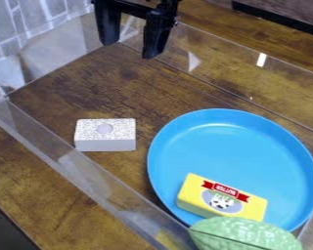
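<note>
My black gripper (132,35) hangs at the top of the camera view, its two fingers spread apart with nothing between them, above the wooden surface. A white speckled block (106,141) lies on the wood at left centre. To its right is a round blue plate (234,138), holding a yellow box with a red label (222,198) near its front. A pale green object (245,234) overlaps the plate's front edge at the bottom right.
Clear plastic walls border the work area on several sides. The wood (94,86) between the gripper and the white block is bare. A tiled or draped white backdrop stands at the upper left.
</note>
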